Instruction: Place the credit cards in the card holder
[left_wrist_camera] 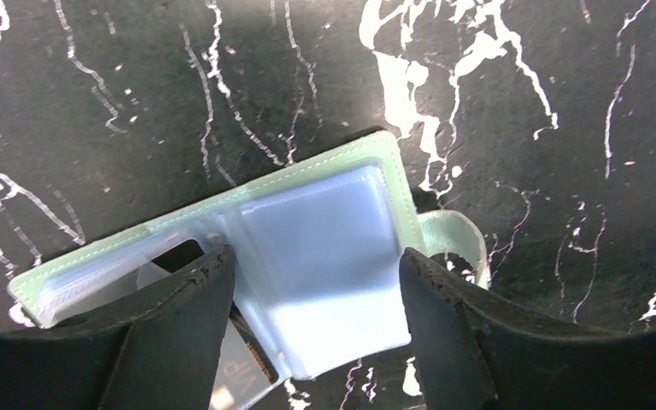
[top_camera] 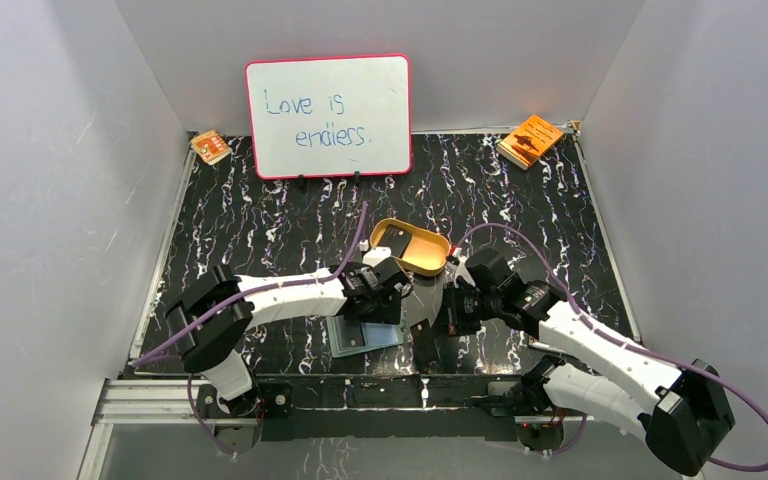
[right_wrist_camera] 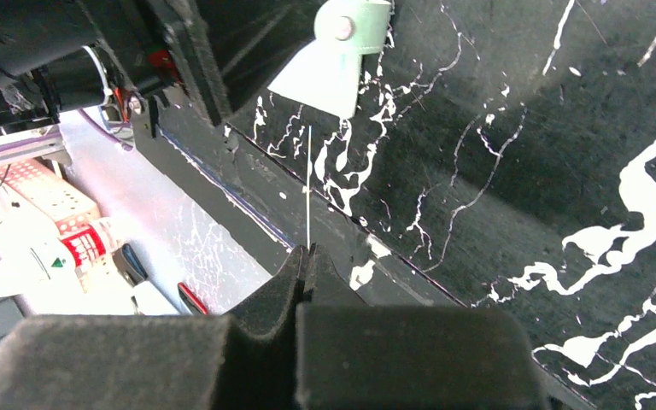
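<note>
The light blue card holder (left_wrist_camera: 316,256) lies on the marble table with a dark card (left_wrist_camera: 175,257) in its left pocket; in the top view it (top_camera: 380,336) is partly under the left arm. My left gripper is open over the holder. My right gripper is shut, with a thin pale line at its tips that I cannot identify; in the top view it (top_camera: 450,320) is right of the holder. A dark card-like shape (top_camera: 423,345) is at the front edge between holder and right gripper.
An orange tray (top_camera: 426,250) with a dark item stands behind the grippers. A whiteboard (top_camera: 328,117) and books (top_camera: 528,140) are at the back. The back half of the table is mostly clear.
</note>
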